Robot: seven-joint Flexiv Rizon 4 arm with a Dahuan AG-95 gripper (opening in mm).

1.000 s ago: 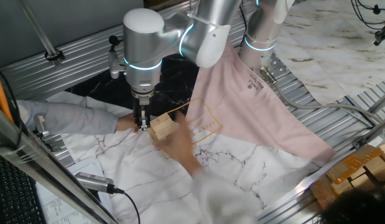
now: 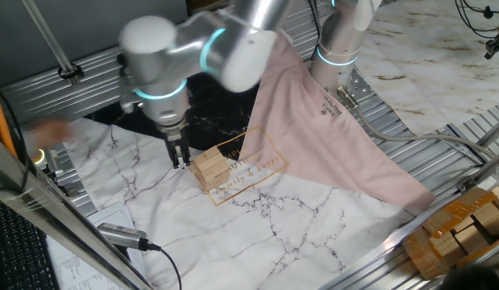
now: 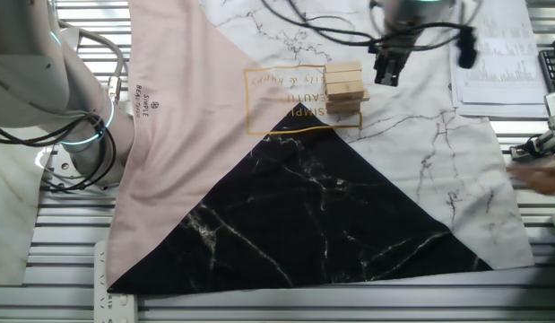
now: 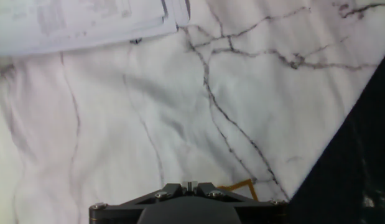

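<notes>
A small stack of light wooden blocks (image 2: 210, 169) stands on the cloth, over the printed gold frame. From the other side, the same stack (image 3: 344, 82) shows its layers, the upper ones offset from those below. My gripper (image 2: 180, 166) hangs just beside the stack, apart from it. In the wrist view the gripper's fingers (image 4: 173, 189) meet in the middle with nothing visible between them; no block shows in that view, only cloth, a corner of the gold frame and papers at the top.
A marbled, black and pink cloth (image 2: 305, 242) covers the table. An orange-taped box (image 2: 430, 251) with wooden blocks sits at the right. Papers (image 3: 497, 81) lie beside the cloth. A person's blurred hand (image 2: 51, 131) is at the left edge. Loose cables hang around the arm.
Two human hands were at the stack; one has left, and the other has drawn back left. My arm has swung left and the gripper has tilted slightly, while the stack stays put.
</notes>
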